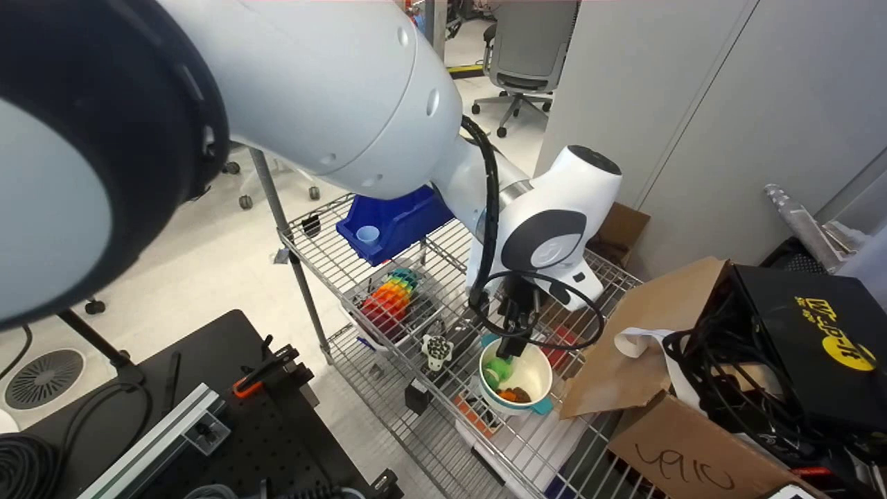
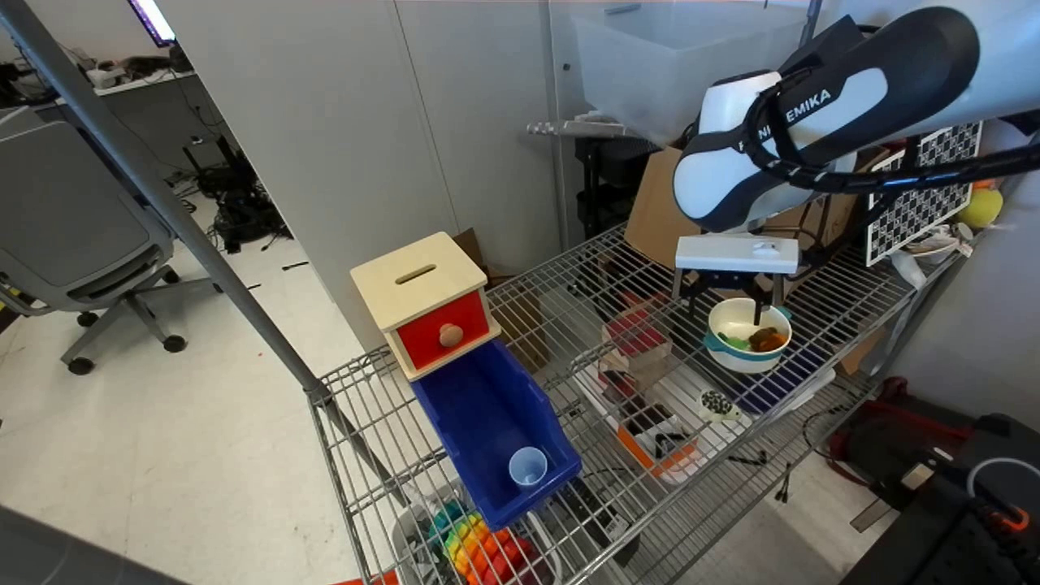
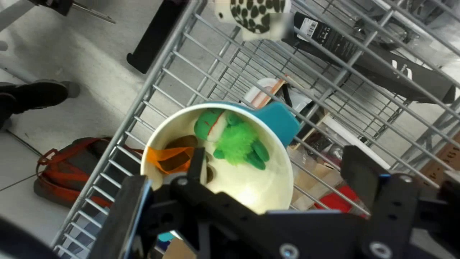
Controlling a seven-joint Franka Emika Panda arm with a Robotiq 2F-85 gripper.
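Observation:
A cream pot with teal handles rests on the wire shelf. Inside it lie a fuzzy green plush toy, an orange strip and some brown pieces. My gripper points down at the pot, its fingers spread wide. In the wrist view one dark fingertip overlaps the pot's interior beside the orange strip, and the other lies to the right beyond the rim. The pot's rim and wall show between them. How deep the near finger reaches is hard to tell.
A blue bin holding a small cup stands on the shelf beside a wooden box with a red drawer. A black-spotted white object lies near the pot. An open cardboard box sits close on the right in exterior view 1.

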